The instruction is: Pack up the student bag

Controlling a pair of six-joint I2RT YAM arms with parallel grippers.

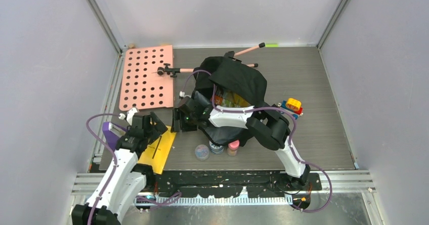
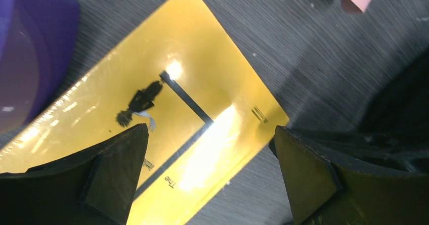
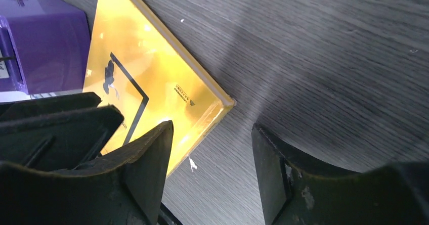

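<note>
A yellow book [image 1: 163,153] [image 2: 197,98] [image 3: 146,83] lies flat at the table's left front, beside a purple box [image 1: 111,132] [image 2: 28,58] [image 3: 43,43]. My left gripper [image 1: 156,129] hangs open above the book, with nothing held. My right gripper [image 1: 181,121] is open just right of the book, nothing between its fingers. The black bag [image 1: 235,81] stands at the centre, open with items inside, partly behind the right arm.
A pink perforated board [image 1: 144,73] and a pink-handled tool [image 1: 184,70] lie at the back left. Small jars [image 1: 201,152] stand at the front, a toy [image 1: 292,105] at the right. The right of the table is mostly clear.
</note>
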